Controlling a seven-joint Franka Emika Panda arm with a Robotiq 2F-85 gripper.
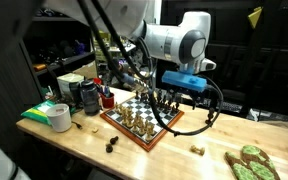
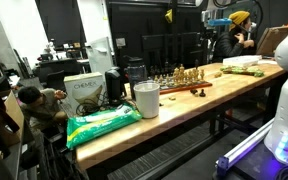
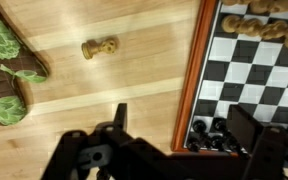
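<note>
My gripper is open above the table, its two dark fingers spread wide with wood and the chessboard's edge with dark pieces between them. A chessboard (image 3: 246, 75) with a brown frame lies to the right in the wrist view. Light pieces (image 3: 269, 22) stand at its upper part and dark pieces (image 3: 219, 138) at its lower edge, partly covered by the right finger. Off the board, a light piece (image 3: 100, 46) lies on the wood, up and left of the fingers. The same loose light piece (image 1: 197, 150) shows right of the board in exterior view 1, where the fingertips are hard to make out.
A green patterned mat (image 1: 252, 165) lies at the table's right. Loose dark pieces (image 1: 111, 146) are near the front edge, another dark piece (image 1: 210, 122) at the back. A white mug (image 1: 59, 118) and red cup (image 1: 107, 100) stand left. Wood right of the board is mostly clear.
</note>
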